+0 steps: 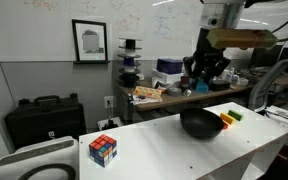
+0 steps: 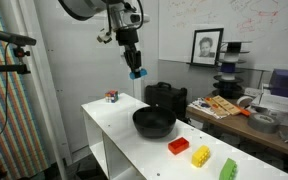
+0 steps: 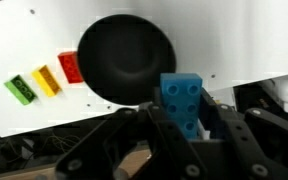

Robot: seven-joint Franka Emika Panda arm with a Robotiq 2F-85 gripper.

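Note:
A blue studded block (image 3: 181,98) is pinched in my gripper, which is shut on it. From the side, the block (image 2: 137,73) hangs well above the white table, clear of everything below. The black bowl (image 3: 124,60) looks empty from above, and the block overlaps its lower right edge in the wrist view. In the second exterior view the bowl (image 2: 154,123) stands on the table, lower and to the right of the held block. The gripper (image 1: 206,70) is up high in the first exterior view, above the bowl (image 1: 201,124).
Red (image 2: 182,145), yellow (image 2: 201,156) and green (image 2: 228,170) blocks line up beside the bowl. A colourful puzzle cube (image 1: 102,150) stands at the table's other end. Between cube and bowl the white tabletop (image 1: 154,150) is bare. A cluttered shelf runs behind.

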